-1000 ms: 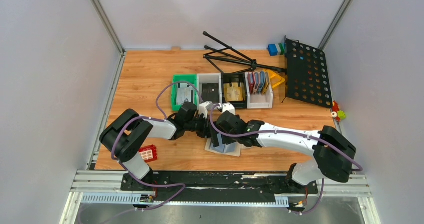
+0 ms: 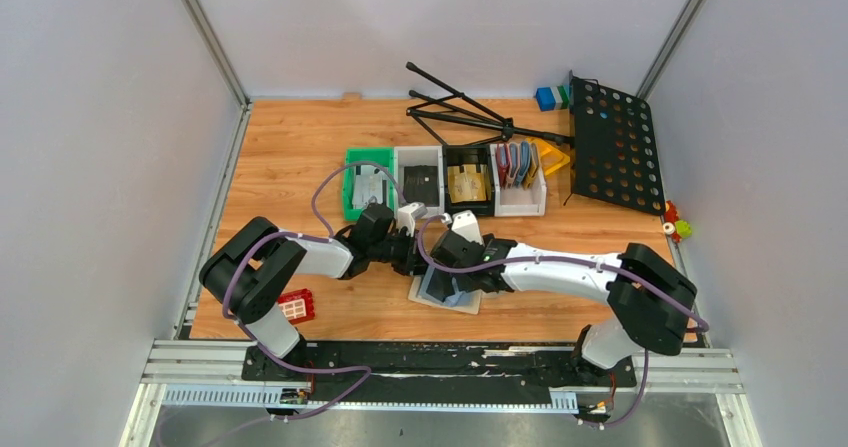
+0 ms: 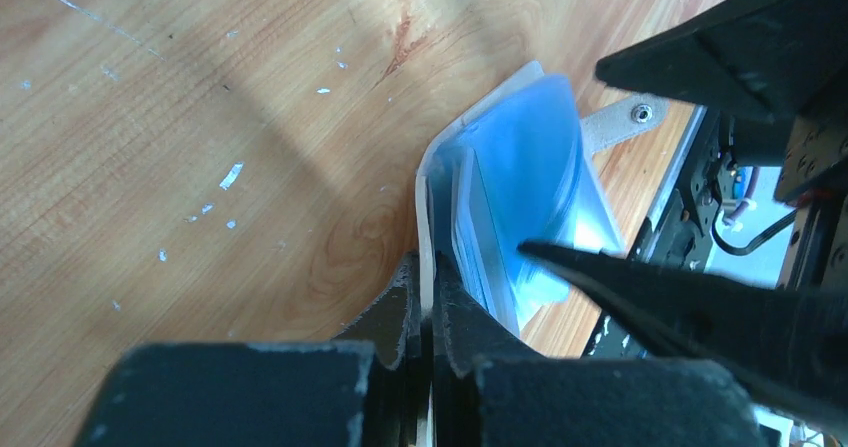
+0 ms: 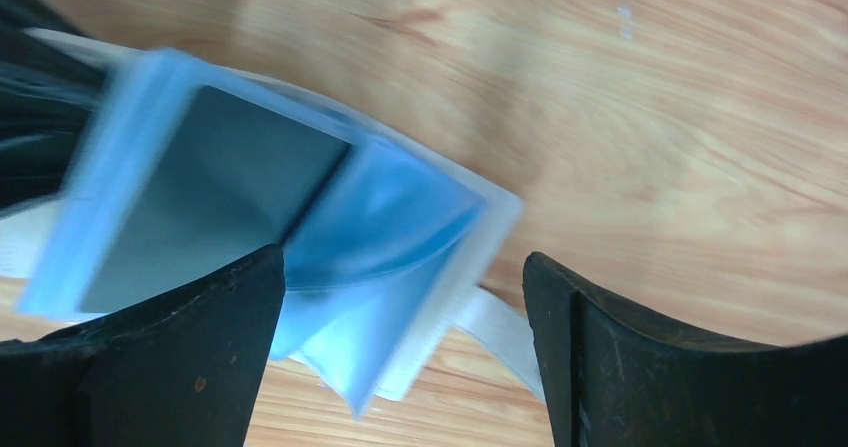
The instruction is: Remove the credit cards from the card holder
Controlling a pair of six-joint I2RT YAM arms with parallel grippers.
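Note:
An open card holder [image 2: 470, 301] with a pale cover and blue clear sleeves lies on the table, partly hidden beneath my grippers in the top view. In the left wrist view my left gripper is shut on the thin pale edge of the holder [image 3: 545, 137]. A dark card [image 4: 215, 172] shows inside a sleeve in the right wrist view. My right gripper stands open above the sleeves, its fingers wide apart and nothing held. One of its fingers [image 4: 200, 352] overlaps the sleeves in that view; touching or not, I cannot tell.
Behind the arms stands a row of bins: green [image 2: 350, 182], grey, black and white [image 2: 520, 202], with upright colored items in the white one. A black folded stand [image 2: 460, 117] lies behind them. A red object [image 2: 296, 306] rests at the front left.
The right arm's elbow has shifted inward and its gripper has moved slightly to the right and turned over the card holder. The left arm and the holder stay in place.

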